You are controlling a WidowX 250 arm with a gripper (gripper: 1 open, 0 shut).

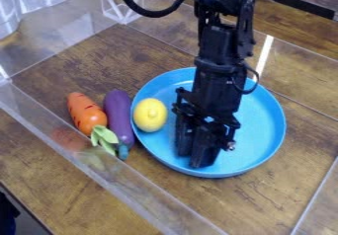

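Observation:
A blue plate (258, 140) lies on the wooden table. The black gripper (205, 140) reaches down into it from above, its lower end low over the plate's middle; whether it is open or shut is unclear. A yellow round object (150, 114), like a lemon, sits at the plate's left side, left of the gripper. Outside the plate to the left lie a purple eggplant (117, 114) and an orange carrot (86, 115) with pale green leaves.
A transparent wall or strip runs diagonally along the lower left. Bare wooden table (93, 46) shows at upper left and lower right.

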